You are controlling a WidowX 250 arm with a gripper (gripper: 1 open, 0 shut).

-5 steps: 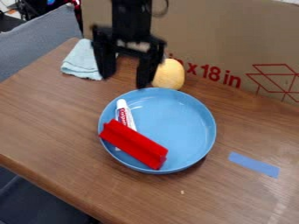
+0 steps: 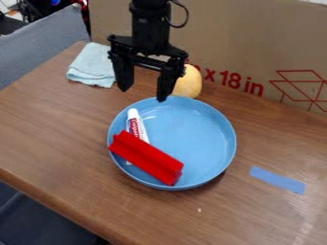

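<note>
The black gripper (image 2: 143, 78) hangs over the back of the table, above and behind a blue plate (image 2: 202, 139), its two fingers spread apart with nothing seen between them. A red object (image 2: 147, 158) lies across the lower left of the plate, next to a white tube with red lettering (image 2: 136, 122). A round yellow object (image 2: 189, 86) sits behind the plate, partly hidden by the gripper. A folded light blue cloth (image 2: 92, 67) lies at the back left of the table.
A cardboard panel (image 2: 255, 57) stands along the back. A strip of blue tape (image 2: 277, 180) is on the right of the table. The wooden surface is clear at left and front (image 2: 52, 129).
The gripper has shifted about over the back of the table and is now sharper in view. The plate, its contents, the cloth and the yellow object look unmoved.
</note>
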